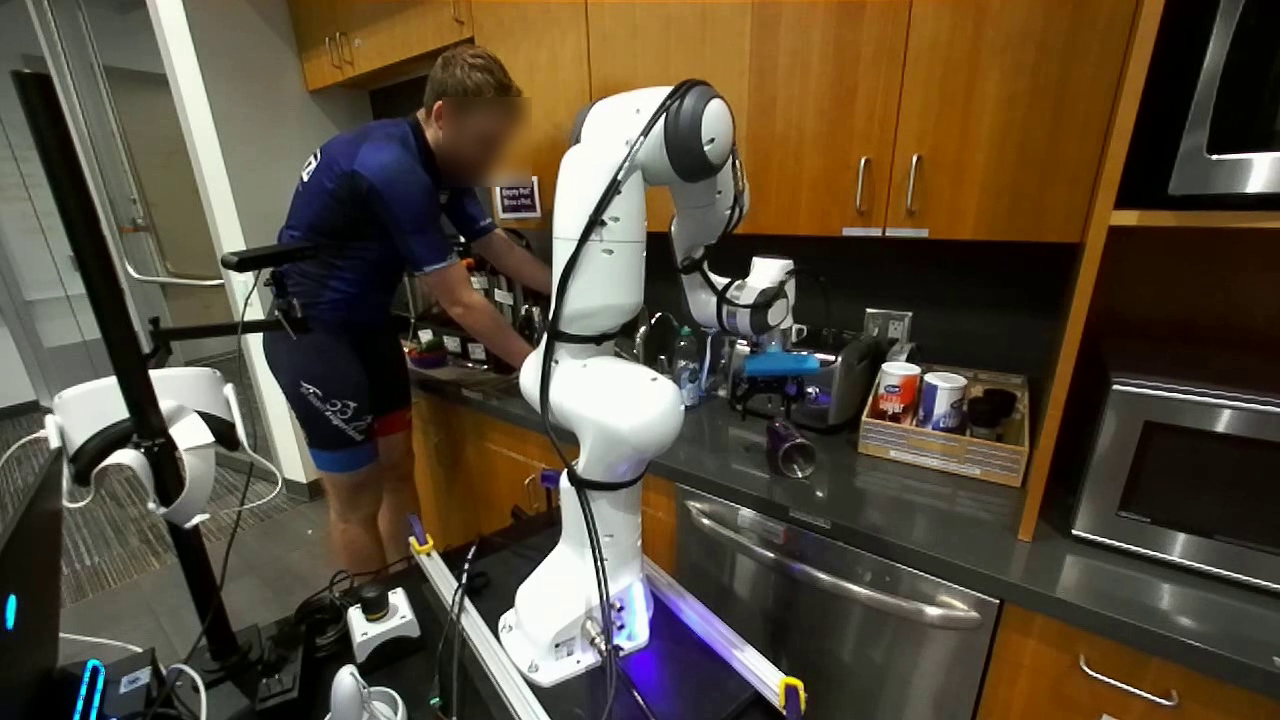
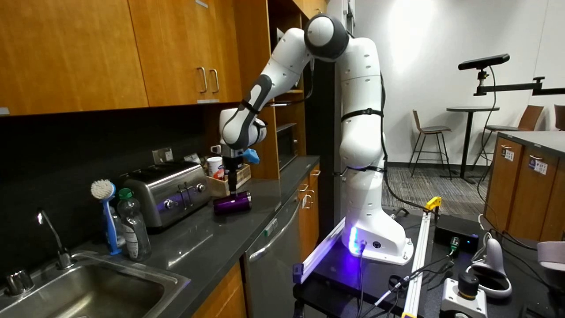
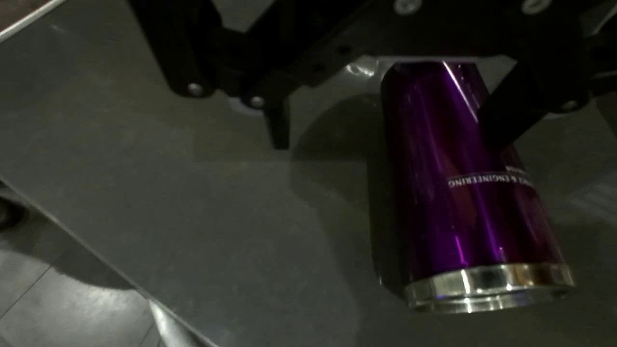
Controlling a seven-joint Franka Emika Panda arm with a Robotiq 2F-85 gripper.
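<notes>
A shiny purple tumbler with a silver rim lies on its side on the dark counter. Above it my gripper hangs open, its black fingers wide apart. In the wrist view, one finger is over bare counter to the left of the tumbler, while the other overlaps the tumbler's right side; whether that one touches it, I cannot tell. Both exterior views show the tumbler resting below the gripper, in front of the toaster.
Close behind stands a steel toaster. A cardboard box with canisters is to its right in exterior view 1. A bottle, brush and sink lie the other way. A person leans over the counter.
</notes>
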